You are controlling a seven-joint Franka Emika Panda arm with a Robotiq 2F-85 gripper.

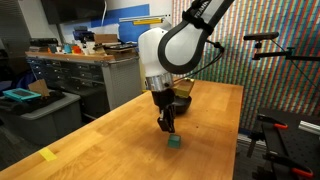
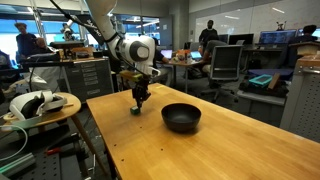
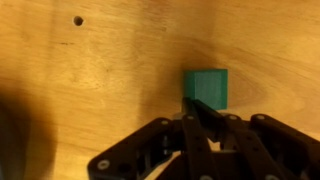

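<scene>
A small green block shows just beyond my fingertips in the wrist view, its near edge partly covered by the dark fingers. In exterior view 1 the same green block is nearly fully visible, with my gripper just above it and to the left. From the other side, the block appears below my gripper. The fingers look drawn together. Nothing shows clearly between them, and the contact at their tips is hard to make out.
A black bowl stands on the wooden table. It is partly behind the arm in exterior view 1. A yellow mark lies on the table at the left. Broad stretches of tabletop are clear.
</scene>
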